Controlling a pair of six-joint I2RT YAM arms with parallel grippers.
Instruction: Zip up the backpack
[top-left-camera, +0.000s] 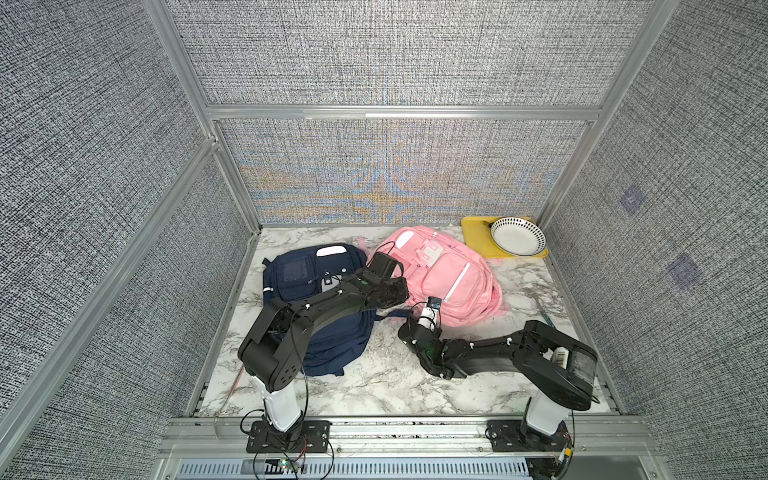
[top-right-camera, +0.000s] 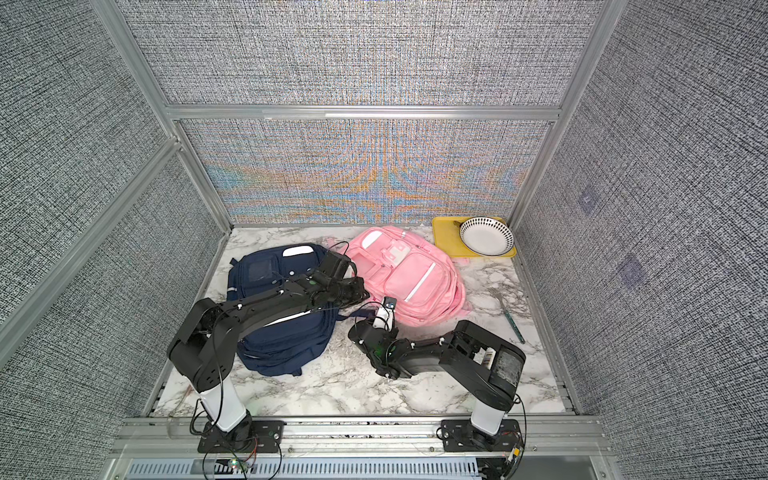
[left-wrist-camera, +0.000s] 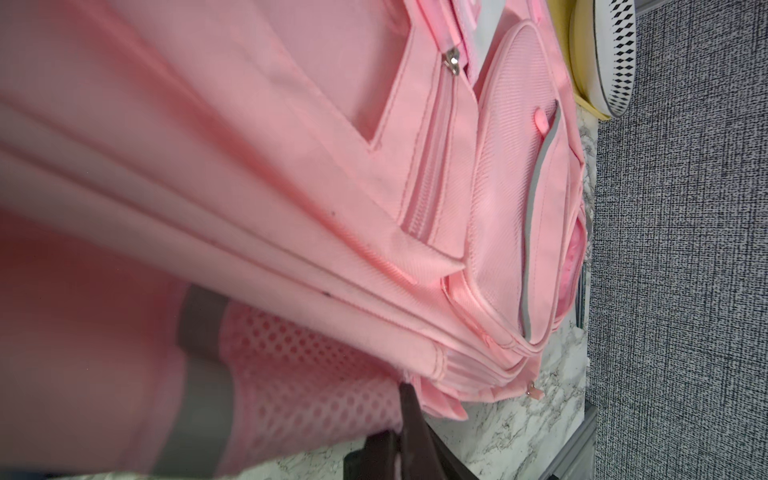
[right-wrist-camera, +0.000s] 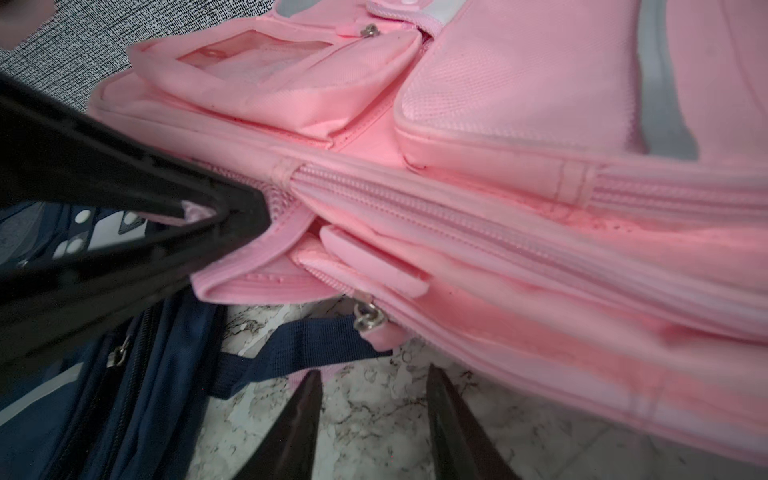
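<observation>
The pink backpack (top-left-camera: 448, 276) lies in the middle, partly under my arms. My left gripper is shut at its lower edge, against pink fabric; whether fabric is between its fingers is unclear. My right gripper is low at the bag's front edge, its fingers apart with nothing between them. Just above them in the right wrist view hangs a zipper pull (right-wrist-camera: 372, 320) on a pink zipper. The black body of the left gripper fills the upper left of that view.
A navy backpack (top-right-camera: 280, 344) lies to the left, its strap reaching toward the pink one. A yellow tray (top-left-camera: 476, 240) with a patterned bowl (top-left-camera: 518, 236) is at the back right. A green pen (top-right-camera: 512, 324) lies by the right wall.
</observation>
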